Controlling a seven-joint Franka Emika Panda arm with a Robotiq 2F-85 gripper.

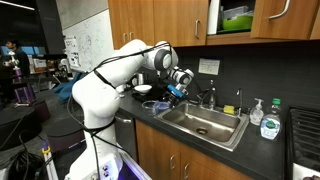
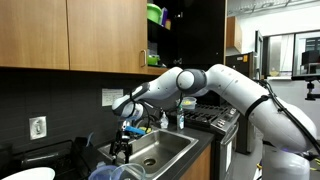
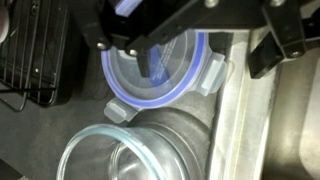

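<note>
My gripper stands open at the top of the wrist view, its dark fingers spread wide. Below it, flat on the dark counter, lies a clear lid with a blue rim and clip tabs; the left finger covers part of it. Beside the lid is a round clear glass container, cut off by the lower edge of the wrist view. In the first exterior view, the gripper hangs low over the counter at the sink's left end. Whether the fingers touch the lid I cannot tell.
A metal sink borders the lid's right side, its raised rim close by. A black wire rack occupies the left. Farther right along the counter stand a soap bottle and a larger clear bottle. Cabinets hang above.
</note>
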